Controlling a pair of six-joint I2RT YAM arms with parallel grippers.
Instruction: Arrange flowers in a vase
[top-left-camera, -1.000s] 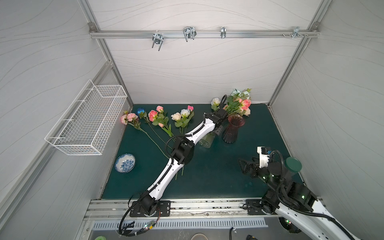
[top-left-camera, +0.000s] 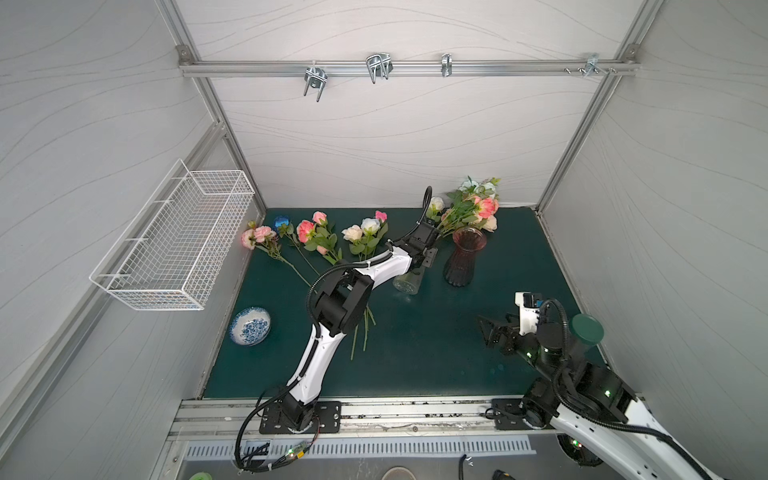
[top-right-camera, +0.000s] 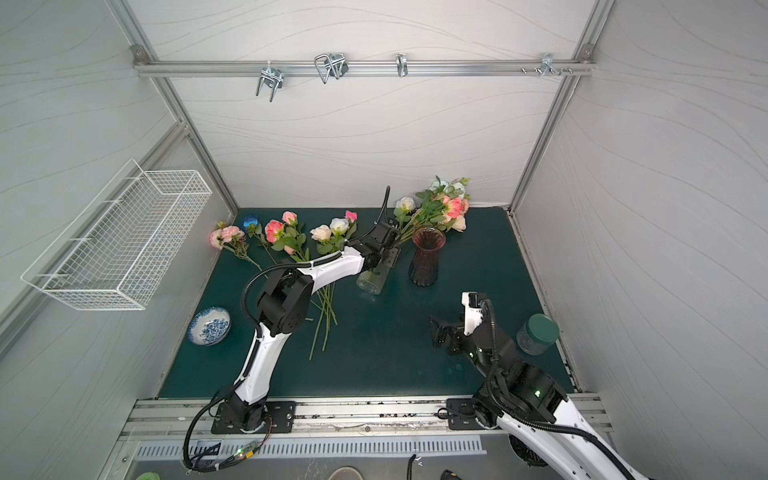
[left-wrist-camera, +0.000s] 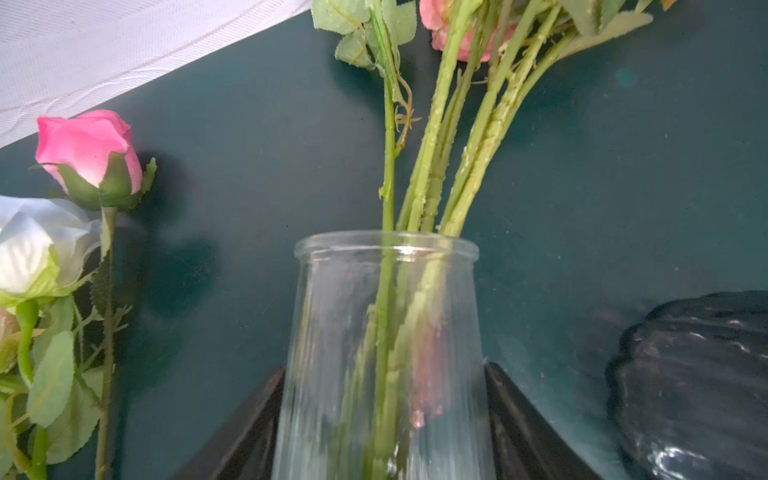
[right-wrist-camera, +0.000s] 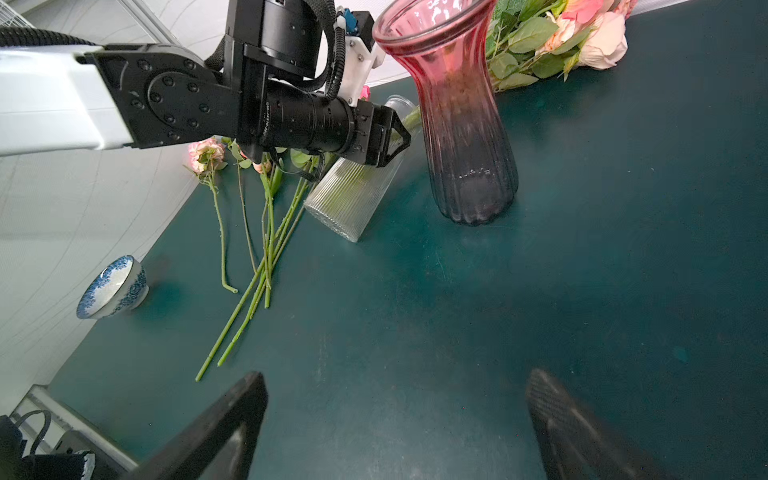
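Observation:
A clear glass vase (left-wrist-camera: 384, 336) lies tilted on the green table, its mouth toward the back, with several green stems (left-wrist-camera: 432, 176) running into it. My left gripper straddles the glass, one finger close against each side; whether they press on it cannot be told. In the right wrist view the vase's ribbed base (right-wrist-camera: 344, 200) points to the front. A red-to-dark vase (right-wrist-camera: 464, 120) stands upright just right of it. The bouquet's blooms (top-left-camera: 480, 209) spread behind. My right gripper is open and empty at the front right.
Loose flowers (top-left-camera: 364, 228) lie at the back left, stems (right-wrist-camera: 248, 304) toward the front. A blue-patterned bowl (top-left-camera: 250, 326) sits front left. A green-lidded jar (top-right-camera: 537, 333) stands at the right edge, a wire basket (top-left-camera: 180, 240) on the left wall. The front middle is bare.
My left arm has drawn slightly back and left, its elbow shifting left, and its wrist has turned. The clear vase has moved slightly left. My right arm stays put.

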